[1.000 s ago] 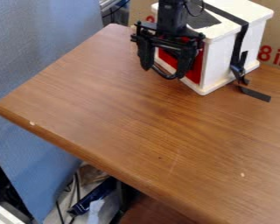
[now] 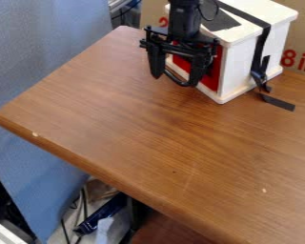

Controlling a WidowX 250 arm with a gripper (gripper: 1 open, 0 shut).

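My black gripper (image 2: pixel 175 72) hangs in front of the red-fronted white box (image 2: pixel 238 67) at the top middle of the camera view, its fingers pointing down over the red face. Whether the fingers are open or shut is hard to make out against the dark body. A black strap (image 2: pixel 262 57) runs over the box's top and down its right side, its end lying on the wooden table (image 2: pixel 142 152).
A cardboard box (image 2: pixel 299 48) with red lettering stands behind at the right. A blue-grey partition (image 2: pixel 34 76) borders the table on the left, with cables and bags below. The tabletop in front of the box is bare.
My gripper has shifted slightly to the left. The white box, strap and table look the same.
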